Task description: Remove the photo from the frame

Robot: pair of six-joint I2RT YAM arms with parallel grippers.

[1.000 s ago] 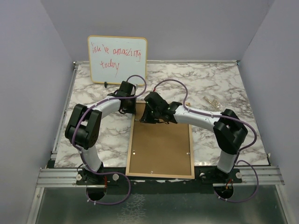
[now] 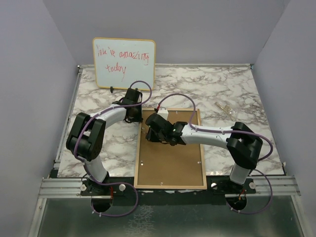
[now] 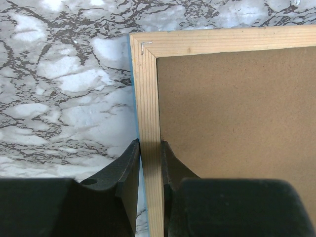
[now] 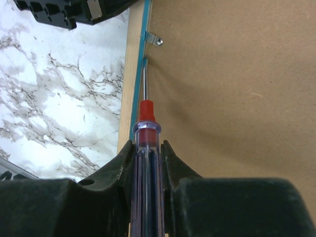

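Observation:
The wooden frame (image 2: pixel 137 168) lies back side up on the marble table, its brown backing board (image 2: pixel 170 165) facing the camera. My left gripper is shut on the frame's left bar, near a corner; one finger is outside the bar, the other over the board. In the right wrist view, my right gripper is shut on the clear handle of a screwdriver (image 4: pixel 147 114). The screwdriver's tip is at the blue inner edge of the left bar, just beside a metal tab (image 4: pixel 154 39) that overlaps the board.
A whiteboard (image 2: pixel 124 63) with red writing stands at the back left. Something small and transparent (image 2: pixel 227 109) lies on the table at the right. Several more small tabs line the frame's edges. Marble is clear left of the frame.
My right gripper has moved toward the front and slightly left with the screwdriver. The left arm has shifted slightly left, still at the frame's bar. The frame has barely moved.

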